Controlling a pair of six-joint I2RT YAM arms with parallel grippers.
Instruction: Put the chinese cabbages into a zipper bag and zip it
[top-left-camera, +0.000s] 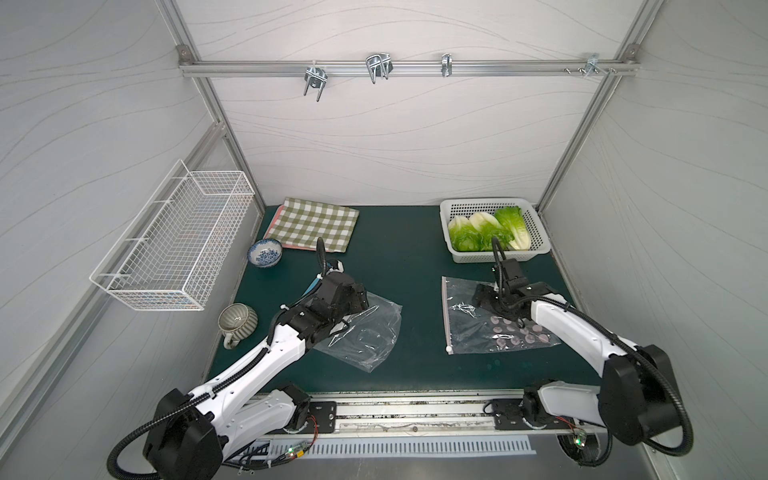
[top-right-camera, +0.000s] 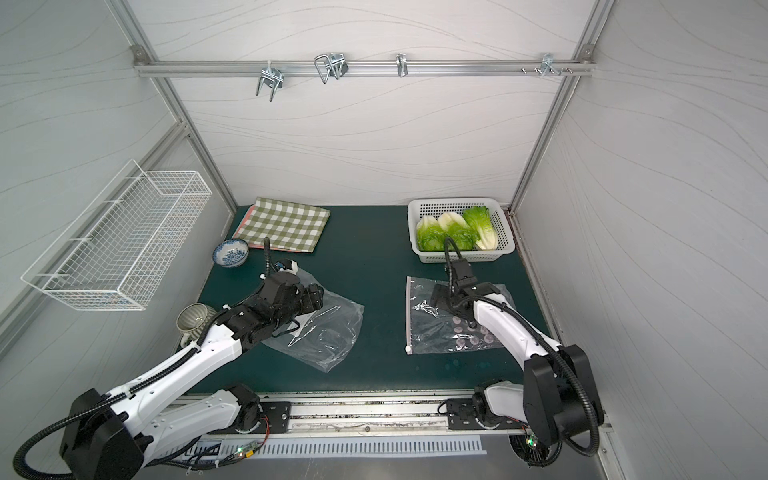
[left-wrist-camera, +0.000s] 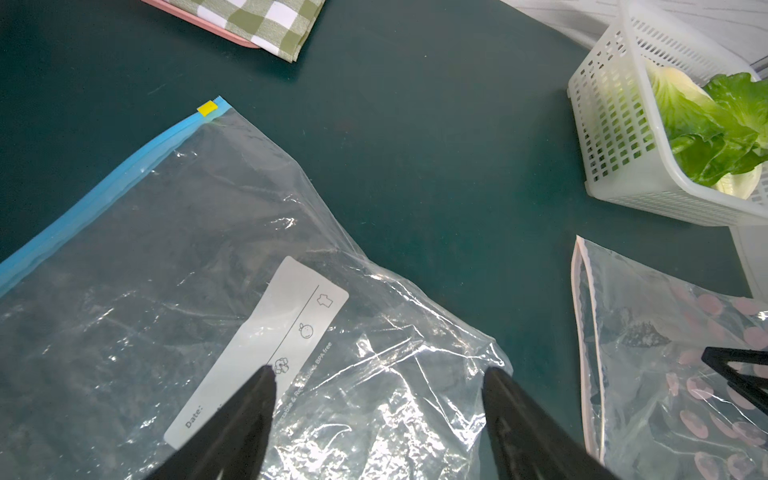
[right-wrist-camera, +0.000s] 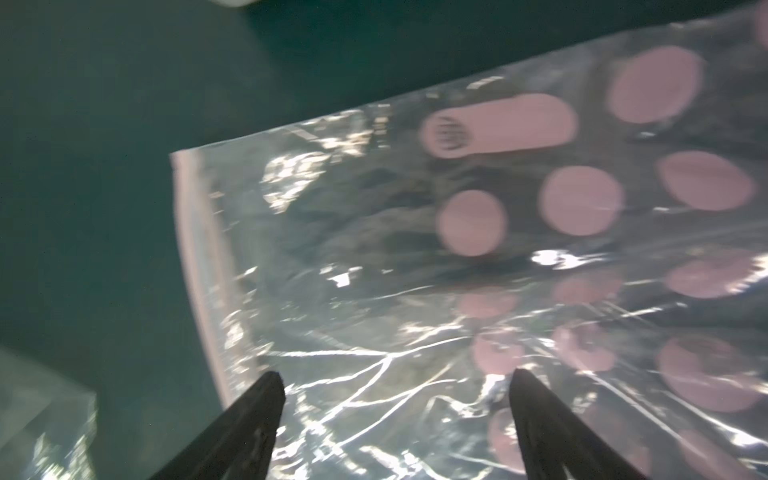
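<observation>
A clear bag (left-wrist-camera: 160, 264) with a blue zip strip and white label lies flat on the left of the table, below my left gripper, whose open fingers hold nothing. A second bag (right-wrist-camera: 336, 240) with pink dots and a pale edge lies on the right, under my right gripper, also open with nothing between its fingers. The Chinese cabbages (top-left-camera: 489, 228) sit in a white perforated basket (top-left-camera: 493, 256) at the back right.
A checked cloth (top-left-camera: 312, 224), a blue patterned bowl (top-left-camera: 264, 253) and a ribbed mug (top-left-camera: 237, 324) line the left side. A wire basket (top-left-camera: 164, 280) hangs on the left wall. The back middle is clear.
</observation>
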